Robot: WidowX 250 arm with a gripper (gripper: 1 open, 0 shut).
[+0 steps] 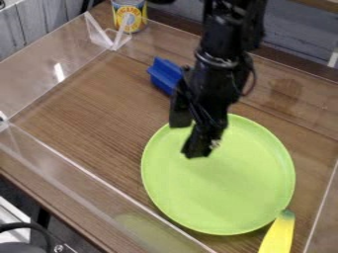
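Note:
The black arm reaches down from the top centre, and its gripper (pixel 191 126) stands open above the upper left part of a lime green plate (pixel 218 183). Nothing shows between its fingers. A blue object (pixel 165 75) lies behind the gripper, to its left, partly hidden by the arm.
A yellow object (pixel 278 235) lies at the plate's lower right edge. A can (pixel 129 16) stands at the back left beside clear plastic. The wooden surface (pixel 79 119) left of the plate is clear, bordered by transparent walls.

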